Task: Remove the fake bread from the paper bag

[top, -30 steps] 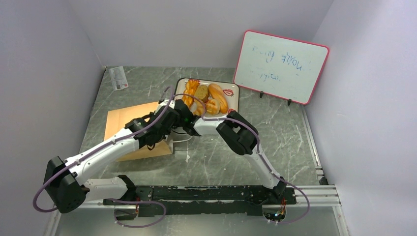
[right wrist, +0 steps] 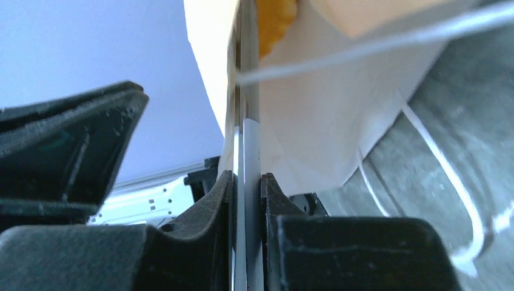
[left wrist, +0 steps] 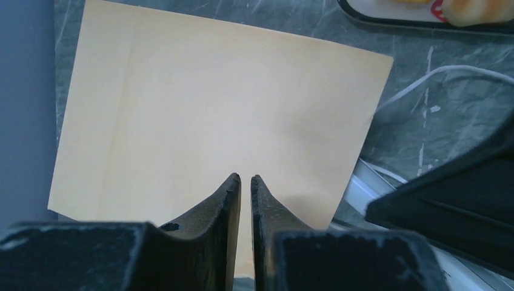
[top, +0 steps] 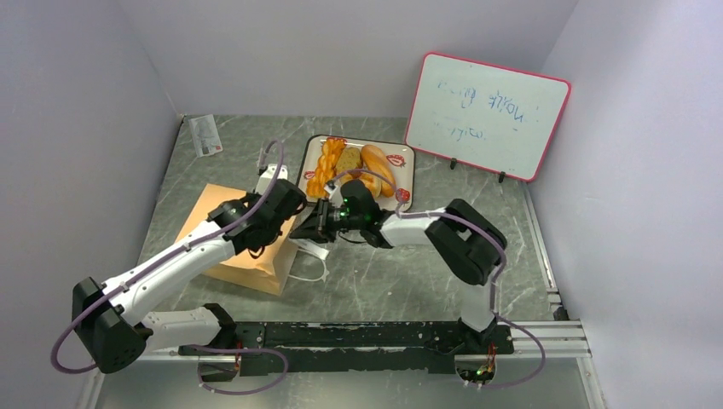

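Note:
The brown paper bag (top: 243,274) lies on its side at the left of the table, its mouth towards the right. My left gripper is over the bag near the mouth, its fingers close together with brown paper between them. At the mouth is my right gripper; a narrow pale strip fills the gap between its fingers, and I cannot tell whether they grip it. Some orange-brown bread (right wrist: 276,24) shows inside the bag in the right wrist view; most of it is hidden by the paper.
Several pieces of bread lie on a tray (top: 405,179) at the back middle. White bag handles (right wrist: 451,176) trail onto the table near the mouth. A whiteboard (top: 486,115) leans at the back right. The right part of the table (top: 426,281) is clear.
The bag has shifted and turned a little, and more white handle shows.

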